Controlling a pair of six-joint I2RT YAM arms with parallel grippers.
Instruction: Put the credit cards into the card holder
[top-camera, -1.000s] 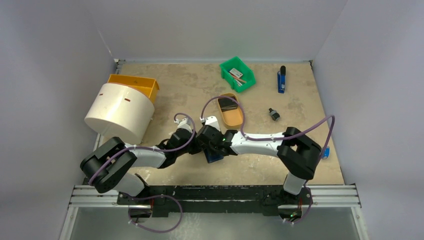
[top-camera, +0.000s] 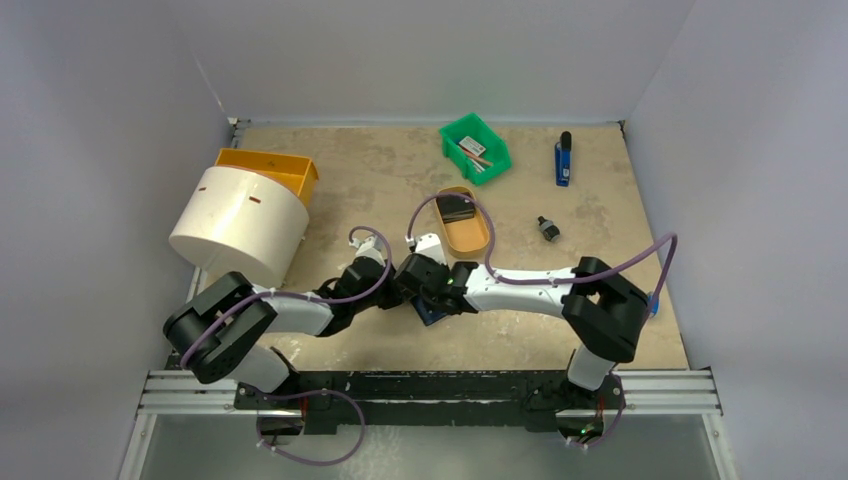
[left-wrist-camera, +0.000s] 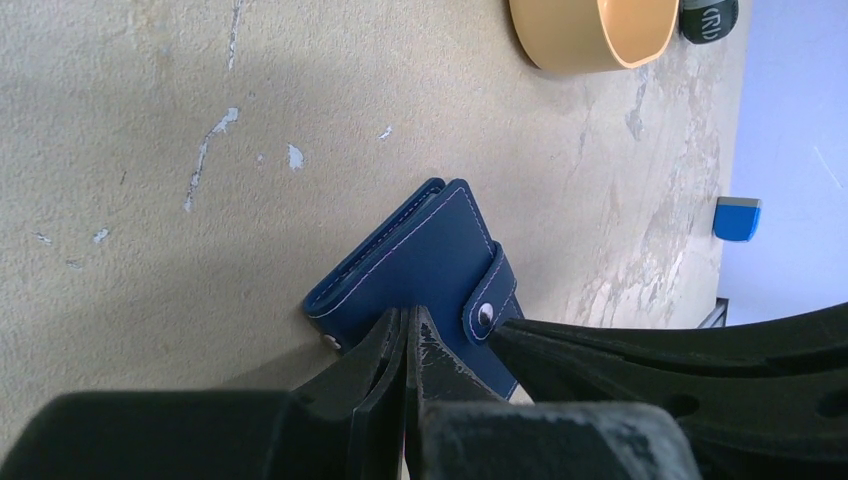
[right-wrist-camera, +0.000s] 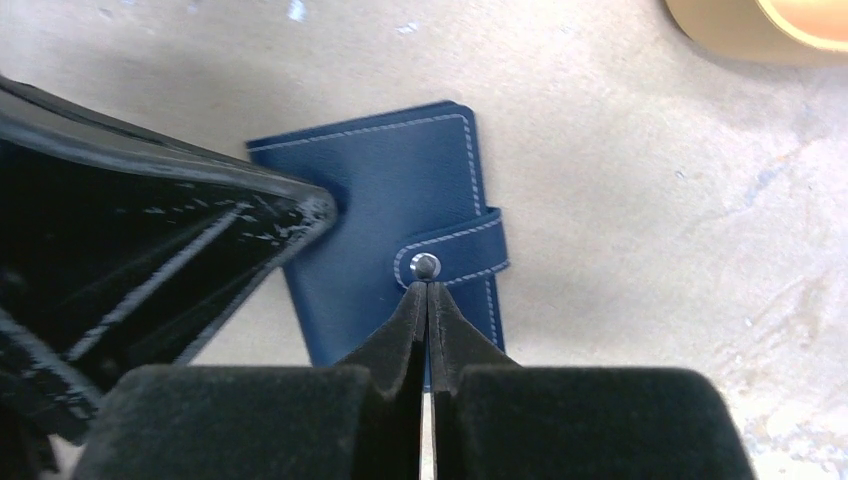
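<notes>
The dark blue card holder (left-wrist-camera: 420, 250) lies on the table with its strap (right-wrist-camera: 460, 250) folded over the cover and the silver snap (right-wrist-camera: 425, 266) on top. In the right wrist view, my right gripper is shut, its tips at the snap, with nothing seen between them. My left gripper is shut at the holder's near edge; whether it pinches any of the leather cannot be told. From above, both arms hide most of the holder (top-camera: 428, 312). No loose credit cards can be made out.
An orange tray (top-camera: 468, 238) with dark items stands just behind the grippers. Farther back are a green bin (top-camera: 490, 172), a blue stapler (top-camera: 563, 160) and a small dark object (top-camera: 548, 229). A white cylinder (top-camera: 240, 225) and yellow bin (top-camera: 290, 170) fill the left.
My right arm has shifted slightly right and toward the front. Its fingers closed at the silver snap on the card holder's strap but caught nothing between them. The holder's visible corner has turned a little in the top view. The left arm has barely moved.
</notes>
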